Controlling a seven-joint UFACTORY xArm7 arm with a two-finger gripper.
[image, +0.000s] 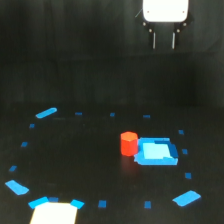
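Note:
A red block (129, 143) with a hexagonal outline stands on the black table, at the left edge of a small blue tray (173, 160) with a pale middle. From this angle I cannot tell whether block and tray touch. My gripper (164, 41) hangs high at the top right, far above both. Its two thin fingers (154, 40) are spread apart, with only dark background between them; it is open and holds nothing.
Blue tape pieces mark the table, among them a strip (46, 113) at the back left and another (186, 198) at the front right. A white object (53, 214) is cut off by the bottom edge. Elsewhere the black surface looks clear.

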